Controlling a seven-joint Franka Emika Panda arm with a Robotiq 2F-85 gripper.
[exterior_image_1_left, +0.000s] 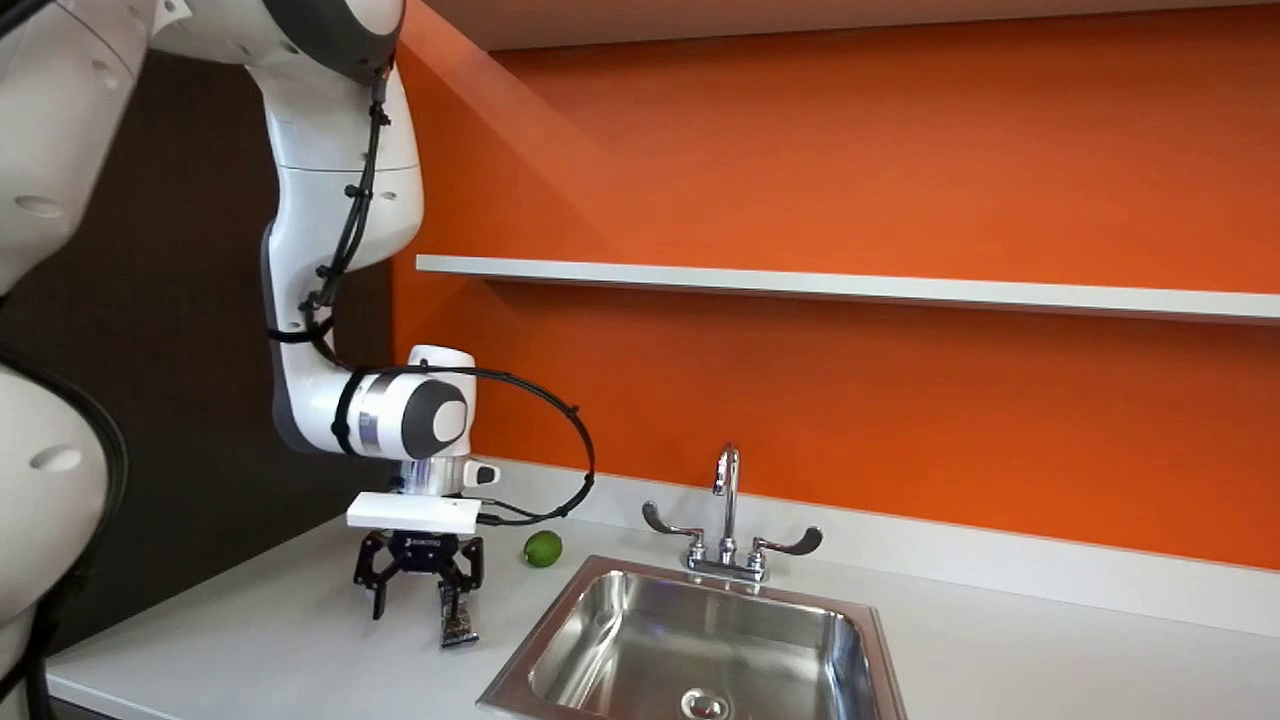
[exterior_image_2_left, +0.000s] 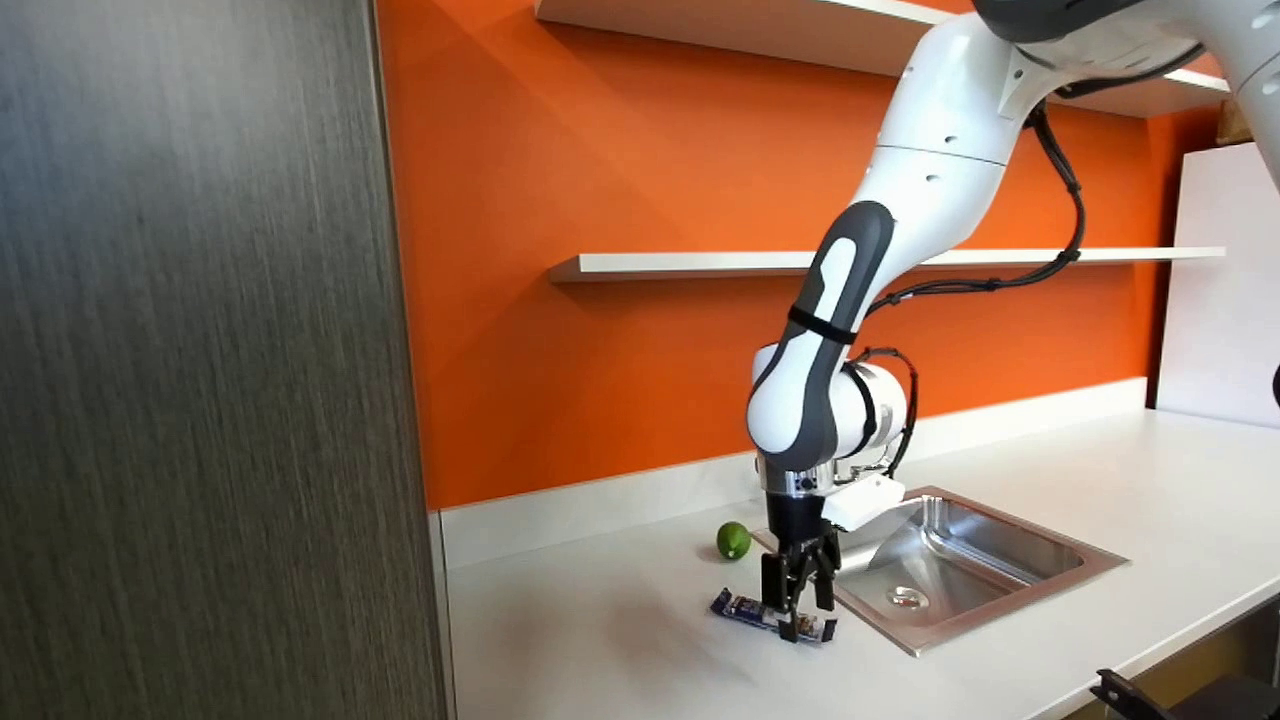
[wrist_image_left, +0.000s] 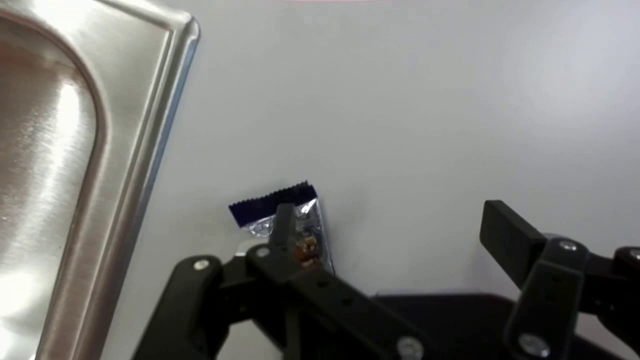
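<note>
A wrapped snack bar (exterior_image_2_left: 753, 612) with dark blue ends lies flat on the white counter, left of the sink. My gripper (exterior_image_1_left: 414, 600) is open just above it, nothing held between its fingers. In the wrist view one finger (wrist_image_left: 285, 228) covers much of the bar (wrist_image_left: 309, 225), while the other finger (wrist_image_left: 510, 240) is well off to the right over bare counter. Whether the near finger touches the wrapper, I cannot tell. A green lime (exterior_image_1_left: 542, 548) rests on the counter behind the bar, apart from the gripper.
The steel sink (exterior_image_1_left: 558, 624) with its faucet (exterior_image_1_left: 728, 504) is to the right of the bar. A white shelf (exterior_image_1_left: 840, 284) runs along the orange wall. Dark panelling (exterior_image_2_left: 204, 360) bounds the left side. Counter left of the gripper is clear.
</note>
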